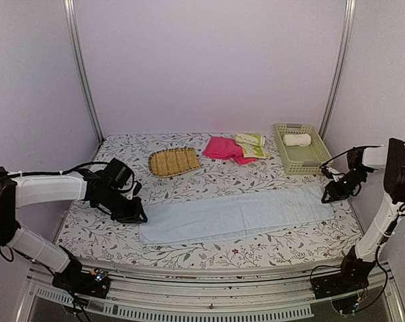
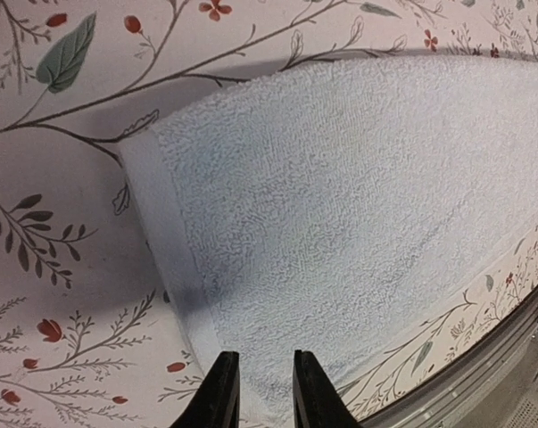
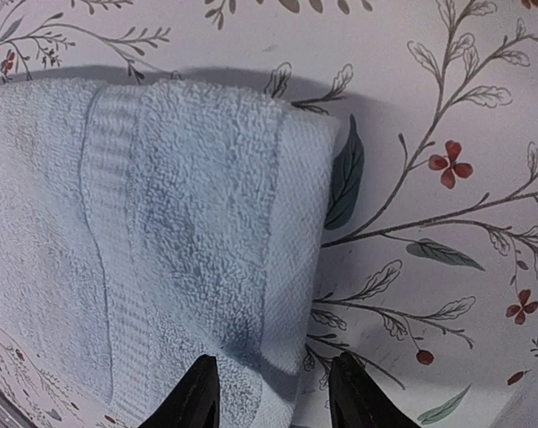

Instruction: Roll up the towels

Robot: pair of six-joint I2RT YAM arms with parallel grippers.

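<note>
A pale bluish-white towel (image 1: 229, 214) lies stretched across the table as a long, folded strip. My left gripper (image 1: 142, 217) is at its left end; in the left wrist view the fingers (image 2: 217, 392) of that gripper are parted above the towel's near corner (image 2: 260, 392). At the right end is my right gripper (image 1: 327, 198). Seen from the right wrist, this gripper stands open, wider than the left, with the towel's hemmed end (image 3: 291, 241) running between and below its fingers. Neither gripper visibly pinches the cloth.
A green basket (image 1: 281, 151) at the back right holds a rolled white towel (image 1: 297, 139). Pink cloth (image 1: 219, 147) and a green-white cloth (image 1: 251, 143) lie at the back, beside a woven tray (image 1: 173, 163). The patterned tabletop (image 1: 189, 255) in front of the towel is clear.
</note>
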